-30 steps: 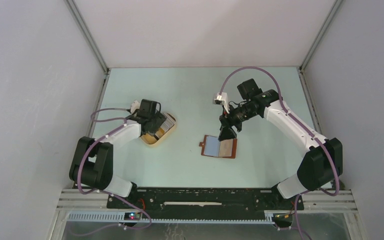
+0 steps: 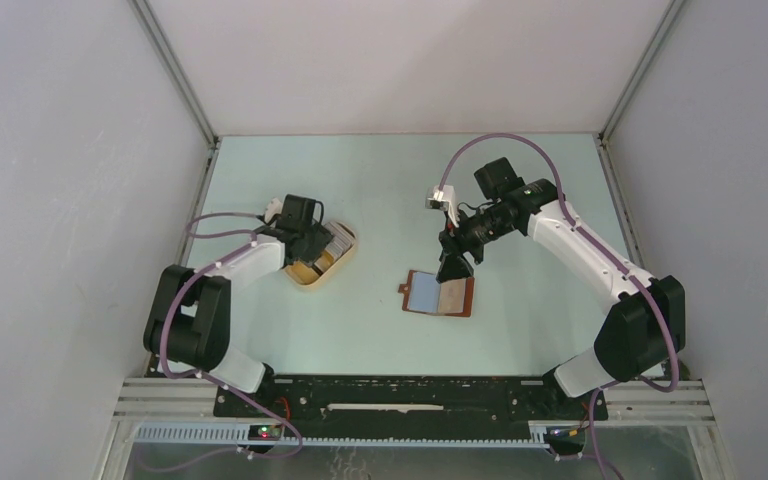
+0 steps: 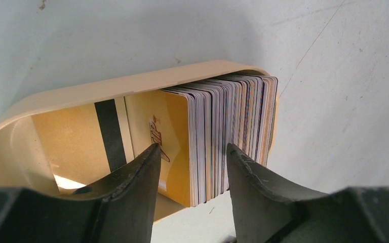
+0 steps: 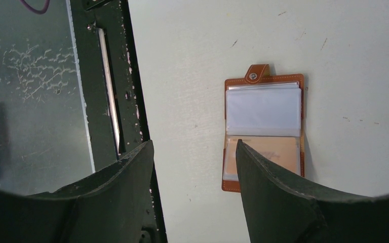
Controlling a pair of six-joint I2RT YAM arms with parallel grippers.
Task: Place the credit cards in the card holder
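Observation:
An oval tan box [image 3: 131, 86] at the left of the table holds a stack of cards [image 3: 218, 131], its end card plain yellow-orange with a small logo. Over it, my left gripper has its fingers apart. One finger reaches beside the yellow card, the other over the card edges; whether either touches cannot be told. The brown card holder [image 4: 302, 101] lies spread on the table, a pale card [image 4: 263, 111] and a tan card [image 4: 276, 149] in its clear pockets. My right gripper hovers open above and beside it, empty.
A yellow card with a dark stripe [image 3: 109, 134] lies on the box's floor beside the stack. White table [image 2: 360, 340] is clear between box and holder. The dark front rail [image 2: 390, 400] borders the table.
The tan box has shifted slightly to the right, and my left gripper has moved a little the same way. The right arm and card holder look unmoved.

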